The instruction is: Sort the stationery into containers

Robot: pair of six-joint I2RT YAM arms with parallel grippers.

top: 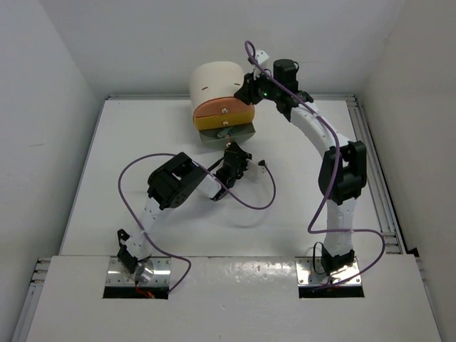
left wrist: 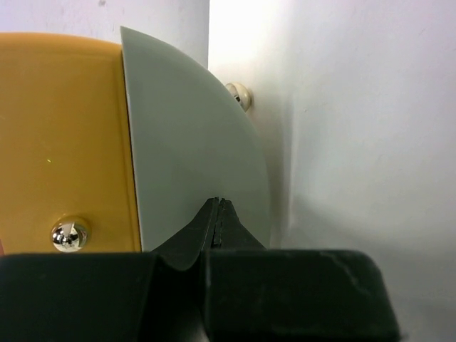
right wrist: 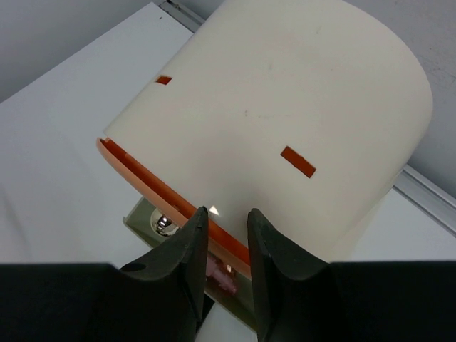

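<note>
A white rounded container (top: 217, 82) with orange (top: 222, 106) and yellow (top: 224, 121) drawer fronts stands at the back centre, its grey-green bottom drawer (top: 246, 132) partly open with small items inside. My left gripper is shut with nothing showing between its fingers, against the grey-green drawer front in the left wrist view. My right gripper is at the top of the container, at the orange piece along its front edge, fingers slightly apart; it looks closed on that edge, though the contact is partly hidden.
The white table (top: 128, 171) is clear to the left and right of the container. Walls and metal rails run along the back and sides, and the arms occupy the left, middle and right.
</note>
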